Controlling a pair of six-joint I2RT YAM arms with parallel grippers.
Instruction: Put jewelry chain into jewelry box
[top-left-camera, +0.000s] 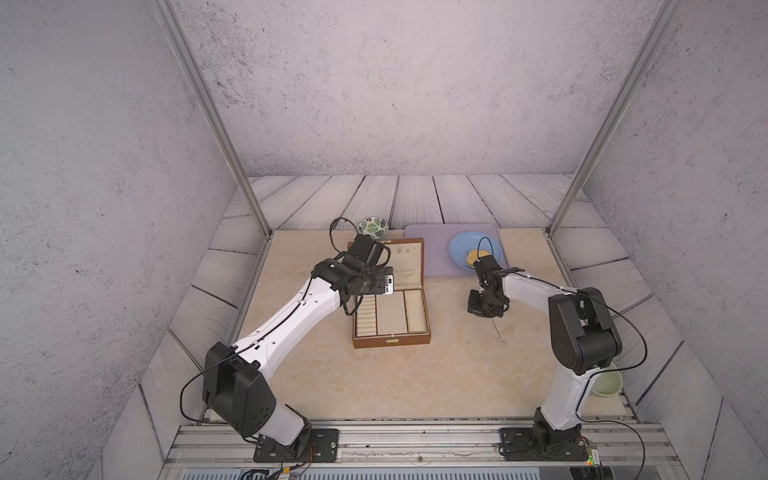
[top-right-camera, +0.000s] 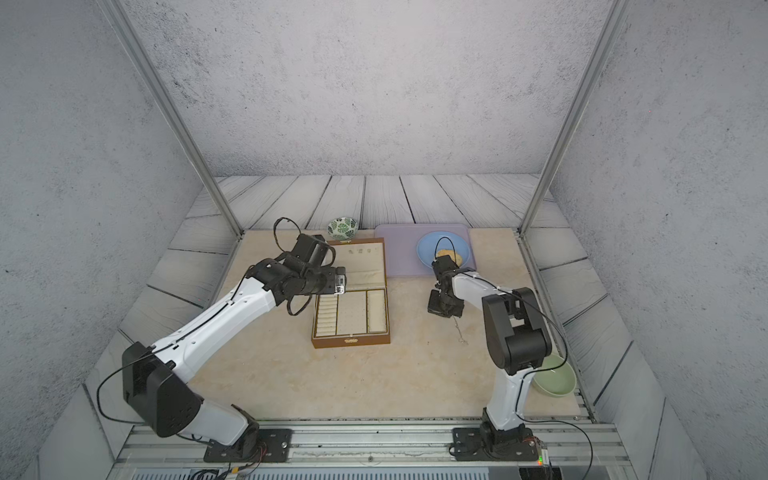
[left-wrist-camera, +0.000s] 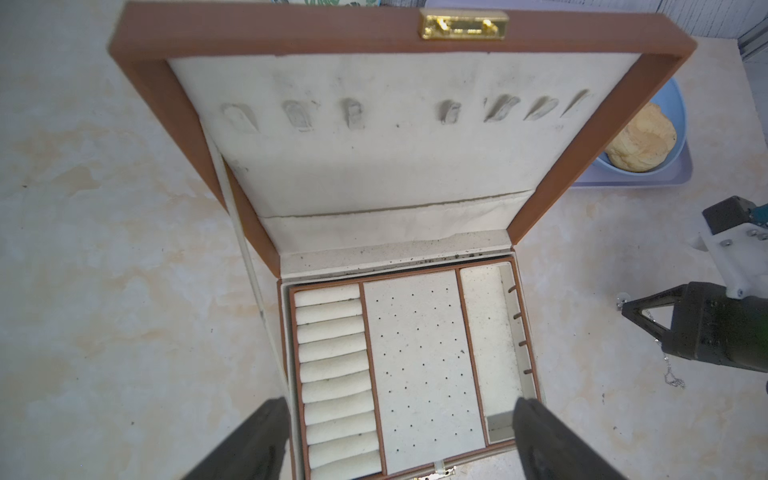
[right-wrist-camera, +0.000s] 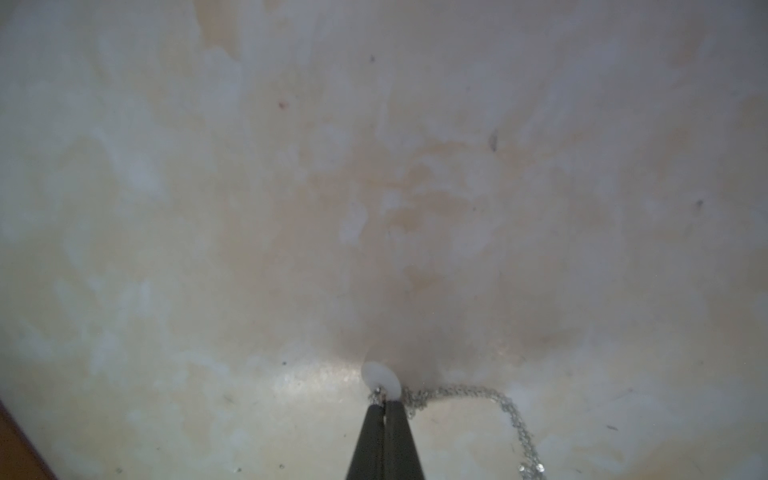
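The silver chain (right-wrist-camera: 468, 392) lies on the table right of the open jewelry box (top-left-camera: 392, 341), with a pale oval pendant (right-wrist-camera: 381, 379) at one end. At the chain's pendant end, my right gripper is shut, tips low at the table. Links show on both sides of the tips; whether any are pinched between them I cannot tell. The rest of the chain trails toward the front (left-wrist-camera: 669, 369). My left gripper stands open above the box, nothing between its fingers. Cream compartments and a ring-roll section (left-wrist-camera: 332, 368) fill the box.
Behind stand a lilac tray (top-left-camera: 432, 240) with a blue plate (top-left-camera: 457, 248) and a bread-like item (left-wrist-camera: 641, 137), plus a patterned bowl (top-left-camera: 373, 227). A green bowl (top-right-camera: 554, 377) sits front right. Clear table separates box and chain.
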